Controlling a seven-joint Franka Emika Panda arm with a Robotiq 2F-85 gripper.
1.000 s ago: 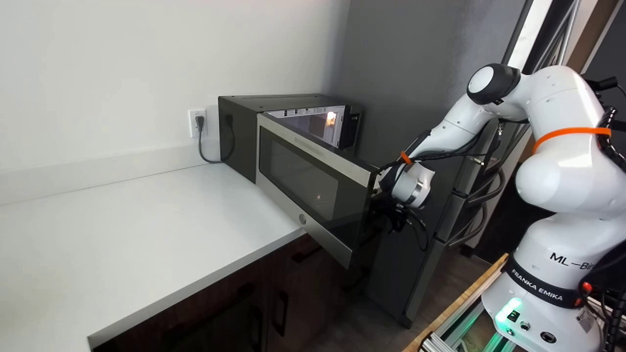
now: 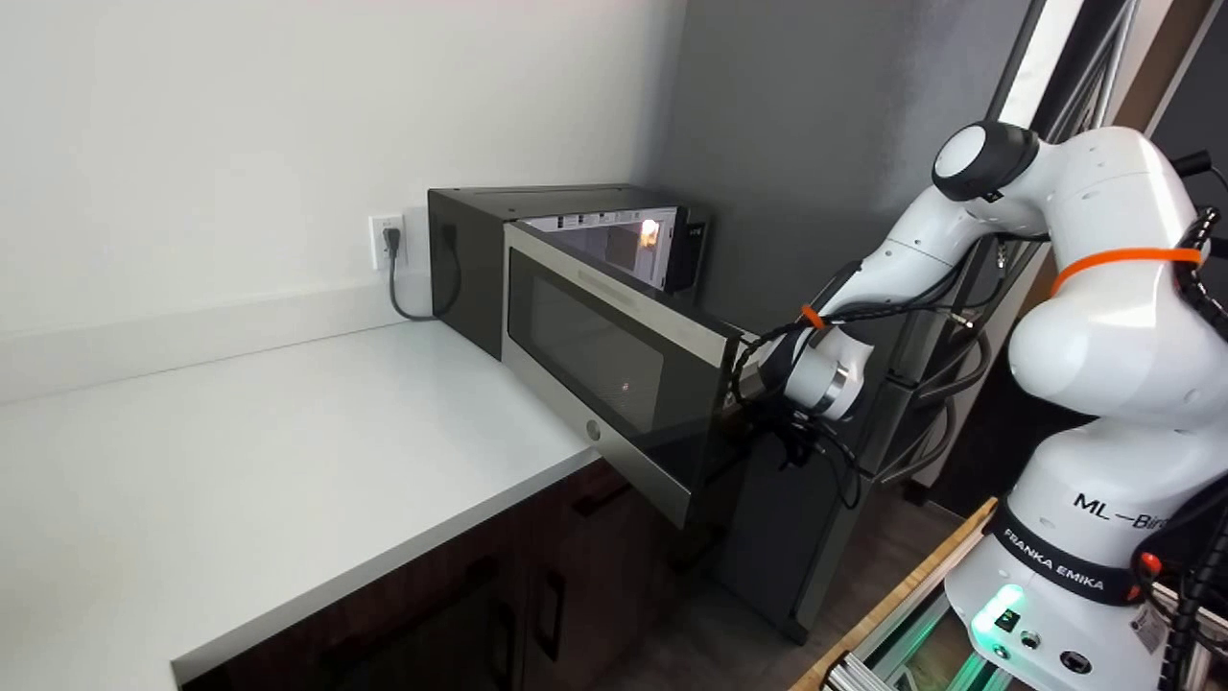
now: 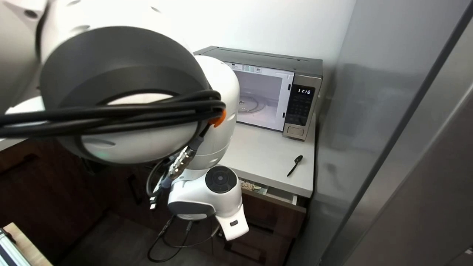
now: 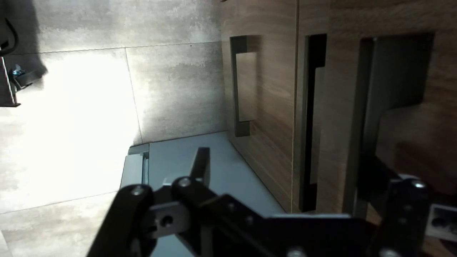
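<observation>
My gripper stands open in front of the wooden cabinet, low in the wrist view. Its left fingers (image 4: 201, 165) appear over the grey surface, while the right side overlaps the lower end of the nearest dark drawer handle (image 4: 367, 98). Whether they touch, I cannot tell. The top drawer (image 3: 277, 200) is partly pulled out under the counter, with small items inside. A black spoon (image 3: 295, 165) lies on the counter above it. The microwave (image 3: 306, 106) has its door (image 2: 587, 345) swung wide open; a glass turntable (image 3: 250, 105) shows inside.
Two more handles, a middle one (image 4: 311, 124) and a farther one (image 4: 235, 85), sit on the drawer fronts below. The fridge (image 2: 794, 207) bounds the right side. In exterior view 1, the microwave door juts past the counter edge beside my arm. The left counter (image 2: 288, 461) is bare.
My wrist has moved slightly right and down in exterior view 1, back toward the robot base. The microwave and its door stay put.
</observation>
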